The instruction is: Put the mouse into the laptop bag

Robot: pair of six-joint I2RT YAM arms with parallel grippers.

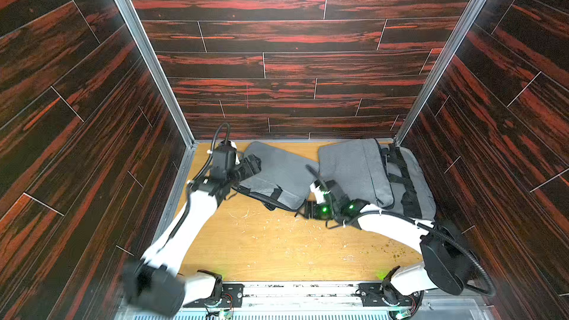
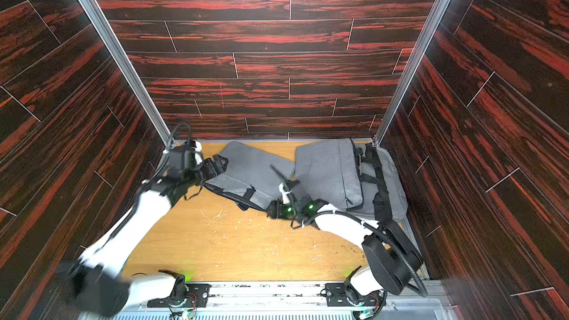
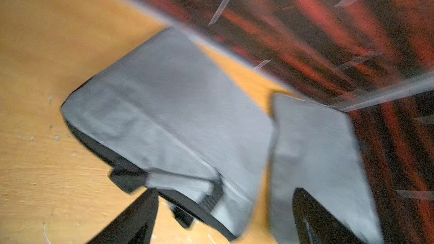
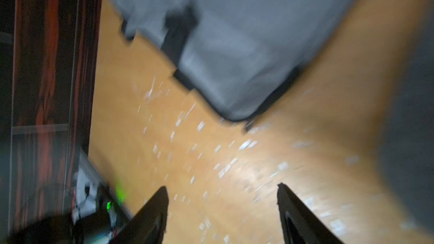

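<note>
A grey laptop bag (image 1: 272, 169) with black trim lies flat on the wooden table at the back left, its handle side turned toward the front. No mouse shows in any view. Above the bag's left end hangs my left gripper (image 1: 256, 164); in the left wrist view its fingers (image 3: 135, 219) are spread, with nothing held between them. Close to the bag's front right corner, my right gripper (image 1: 301, 209) is also open. Its fingers (image 4: 153, 212) frame only bare table in the right wrist view, which is blurred.
A second grey bag (image 1: 352, 172) lies to the right, close to the first, overlapping another grey bag (image 1: 418, 177) with black straps by the right wall. The table's front middle (image 1: 284, 249) is free apart from small white specks.
</note>
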